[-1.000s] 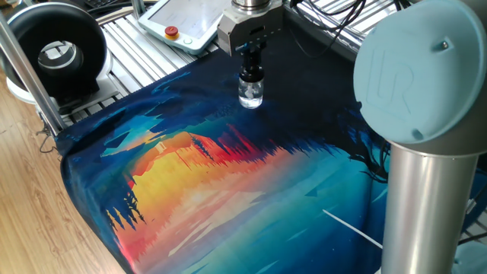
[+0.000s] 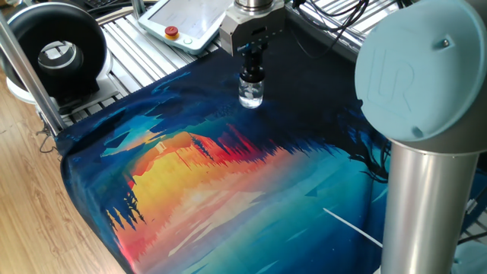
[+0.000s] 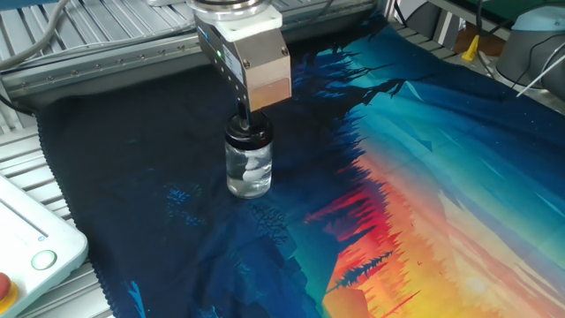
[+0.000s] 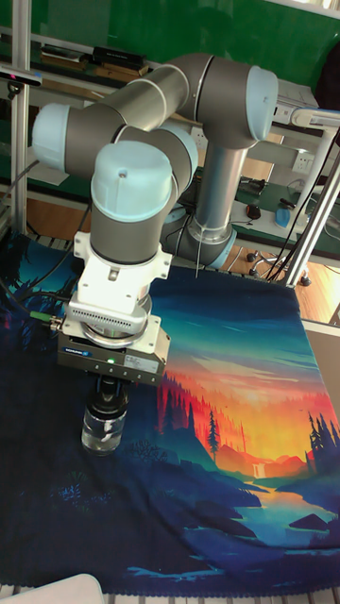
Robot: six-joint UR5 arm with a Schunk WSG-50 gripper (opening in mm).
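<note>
A clear jar (image 3: 249, 173) with a black lid (image 3: 249, 132) hangs upright from my gripper, just above the dark part of the printed cloth; something pale shows inside it. Directly over the jar is my gripper (image 3: 246, 121), pointing down, its dark fingers reaching the lid. Exterior view 1 shows the same jar (image 2: 250, 95) below the gripper body (image 2: 253, 32). In exterior view 3 the jar (image 4: 104, 431) sits under the wrist. Black fingers against a black lid blend together, so I cannot tell whether the fingers are closed on it.
The printed cloth (image 2: 228, 190) covers the table and is otherwise largely clear. A tablet-like pendant with a red button (image 2: 172, 33) lies at the table's edge. A round black object (image 2: 57, 53) stands to the left. A thin white stick or cable (image 2: 351, 227) crosses the cloth near the arm's base.
The gripper body and the arm's blue-capped joint have shifted very slightly over the last second. The jar looks unmoved.
</note>
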